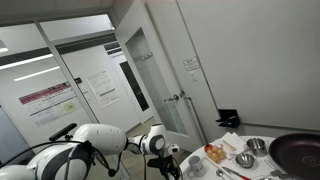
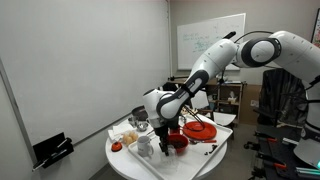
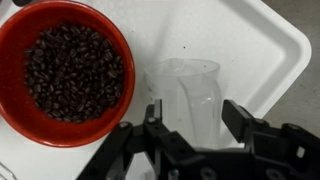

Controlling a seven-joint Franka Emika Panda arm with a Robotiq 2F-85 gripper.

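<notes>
A clear, see-through cup [image 3: 195, 100] is between the fingers of my gripper in the wrist view. One dark fingertip [image 3: 234, 112] is at the right of the cup and the other at its left, set wide apart. The fingers look part open, and whether they touch the cup is hard to tell. Left of it is a red bowl [image 3: 124, 75] filled with dark beans. In the second exterior view my gripper [image 2: 163, 142] points down beside the bowl, low over the white tray [image 2: 182, 168].
A red plate [image 2: 201, 131] lies behind the bowl. At the back left of the table are eggs, a small orange object [image 2: 116, 147], a white mug [image 2: 144, 148] and metal bowls. A large dark pan [image 1: 297, 152] takes up the far end. The tray's front part is bare.
</notes>
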